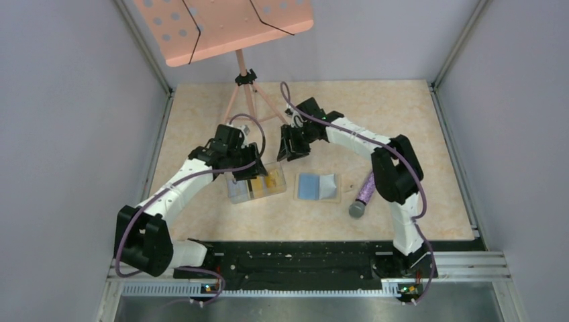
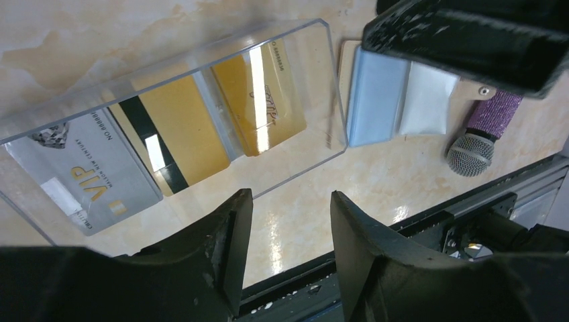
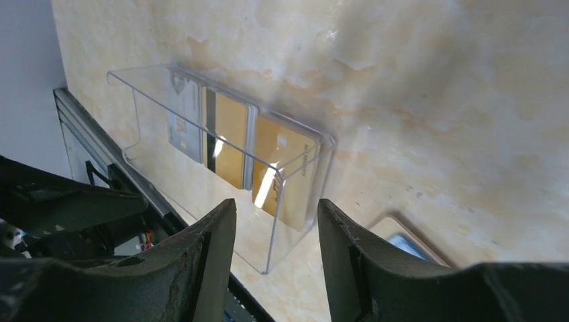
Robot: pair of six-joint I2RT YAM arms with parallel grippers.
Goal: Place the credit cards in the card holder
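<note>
Inside a clear tray (image 2: 295, 176) lie a silver card (image 2: 94, 168), a gold card with a black stripe (image 2: 176, 127) and a plain gold card (image 2: 258, 100), side by side. To the tray's right on the table is the open card holder, with a blue panel (image 1: 308, 187) and a whitish panel (image 1: 327, 186). My left gripper is open above the tray, nothing between its fingers. Also open and empty, my right gripper (image 1: 294, 157) hovers behind the tray's right end; its wrist view shows the tray and a corner of the holder (image 3: 406, 243).
A purple microphone (image 1: 366, 192) lies right of the holder. Behind the tray stands a pink music stand (image 1: 245, 79). The two grippers are close together; the table's front strip is clear.
</note>
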